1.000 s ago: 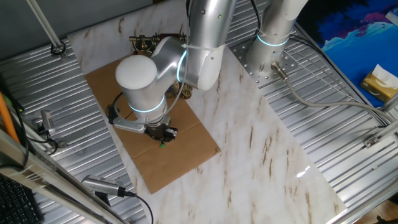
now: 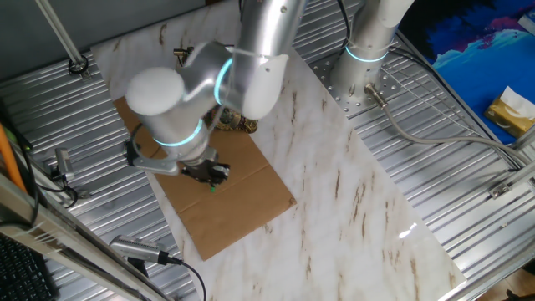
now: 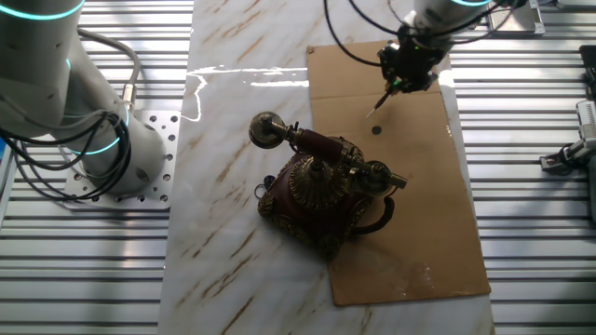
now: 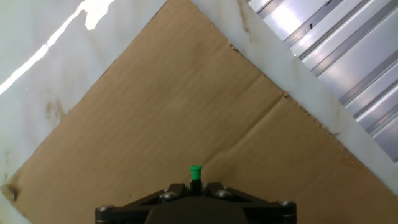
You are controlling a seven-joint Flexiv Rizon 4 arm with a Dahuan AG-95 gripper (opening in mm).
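Over the brown cardboard sheet [image 2: 240,209], my gripper [image 2: 219,174] is shut on a thin tool with a green end. In the wrist view the green end [image 4: 196,172] stands out between the closed black fingers. Exterior view 2 shows a slender dark tool [image 3: 380,104] slanting down from the gripper [image 3: 404,78], its pale tip apart from the cardboard as far as I can tell. A small dark round spot [image 3: 376,130] lies on the cardboard near that tip. What the gripped part looks like inside the fingers is hidden.
An ornate antique-style telephone [image 3: 321,191] overlaps the cardboard's edge, its handset on top; the arm partly hides it in exterior view 1. Bare marble tabletop [image 2: 334,192] lies toward the arm's base. A silver cylindrical device [image 2: 138,249] with a cable stands beside the table.
My arm and gripper have shifted left and slightly up in exterior view 1, with the green-ended tool still held. The cardboard has stayed in place.
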